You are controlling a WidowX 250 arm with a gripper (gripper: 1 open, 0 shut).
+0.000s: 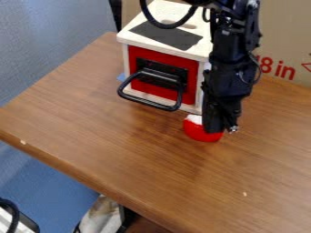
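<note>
My black gripper (219,123) reaches down over a round red object with a white top (198,131), which sits on the wooden table in front of a toy oven. The red object is partly hidden behind the gripper, and the state of the fingers is not visible.
The toy oven (142,77), white with a red front and black handle, stands at the back. A cardboard box (281,55) is behind at the right. The wooden table (122,173) is clear at the left and front. Cables and cloth lie off the near-left edge.
</note>
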